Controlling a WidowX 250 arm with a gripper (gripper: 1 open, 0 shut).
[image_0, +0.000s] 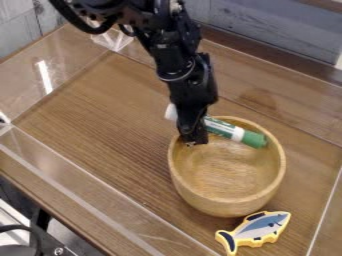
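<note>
My black gripper (194, 130) reaches down to the far rim of a yellow wooden bowl (227, 185). It is shut on a green-and-white marker (238, 134), which lies tilted across the bowl's far side, its white end passing behind the fingers to the left and its green end to the right. The fingertips are dark and hard to make out.
A yellow-and-blue fish toy (254, 231) lies in front of the bowl at the lower right. The wooden surface (94, 120) left of the bowl is clear. A wall stands at the back, and dark cables show at the lower left.
</note>
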